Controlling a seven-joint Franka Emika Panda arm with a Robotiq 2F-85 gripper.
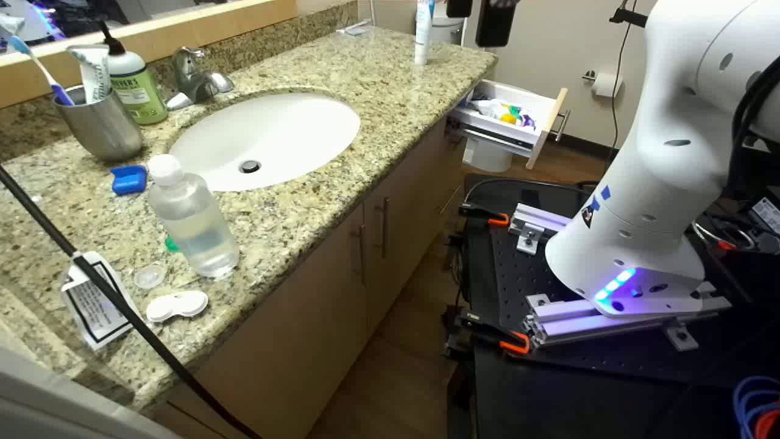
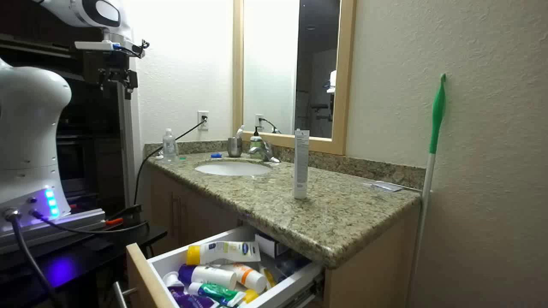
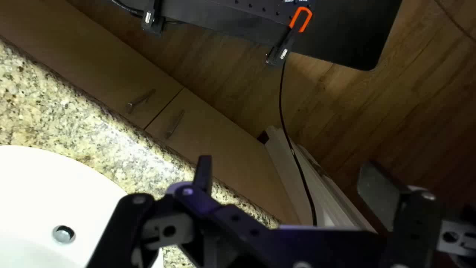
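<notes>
My gripper is open, its two black fingers wide apart with nothing between them. In exterior view 2 the gripper (image 2: 117,88) hangs high at the left, well above the counter. Only the black fingertips (image 1: 495,28) show at the top edge of exterior view 1. A white tube (image 2: 301,167) stands upright on the granite counter (image 2: 349,205). The drawer (image 2: 141,279) below is pulled out and holds several tubes, among them a yellow-capped one (image 2: 226,252). A clear bottle (image 1: 191,219) stands near the counter's front edge.
Around the sink (image 1: 285,132) are a metal cup (image 1: 106,128), a green soap bottle (image 1: 138,88), a faucet (image 1: 198,77) and a blue floss box (image 1: 129,180). A white contact lens case (image 1: 178,306) lies near the front. A black cable (image 1: 139,322) crosses the foreground.
</notes>
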